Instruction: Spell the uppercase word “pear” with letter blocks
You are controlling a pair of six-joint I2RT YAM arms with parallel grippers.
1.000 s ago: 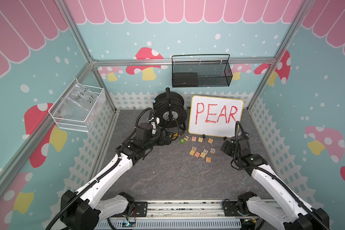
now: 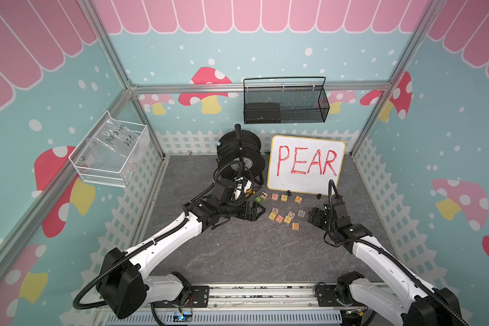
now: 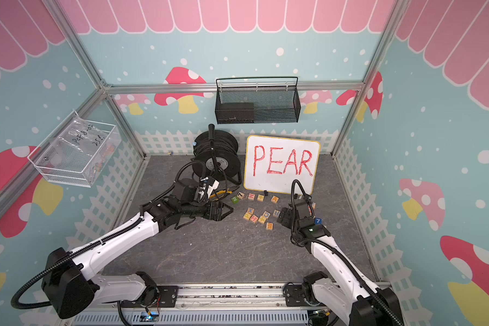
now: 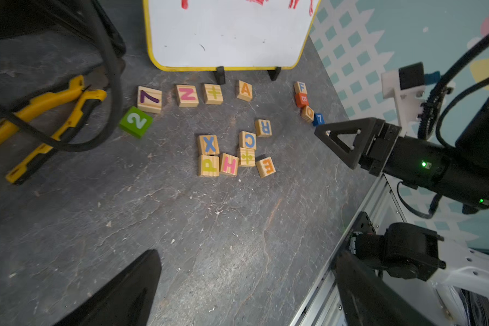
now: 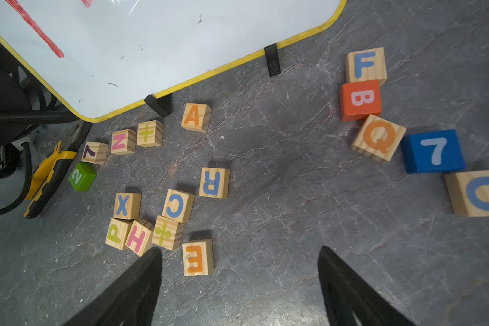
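Observation:
Blocks lie scattered on the dark table. In the right wrist view the P block (image 5: 114, 233) touches other blocks in a cluster, and the E block (image 5: 195, 257) lies just to its right. The A block (image 5: 195, 116) is near the whiteboard, and the R block (image 5: 214, 182) lies by itself, its letter turned over. Left of the cluster my left gripper (image 2: 258, 211) hangs above the table, open and empty. My right gripper is open too, over bare table right of the E block; only its blurred fingers (image 5: 133, 288) show.
The whiteboard (image 2: 306, 163) reading PEAR stands behind the blocks. Yellow pliers (image 4: 65, 116) and a cable reel (image 2: 239, 154) are at the left. A 7 block (image 5: 433, 151) and several others lie at the right. The front of the table is clear.
My left gripper has moved right and toward the front, closer to the blocks. The right gripper shifted left a little. The blocks look unmoved.

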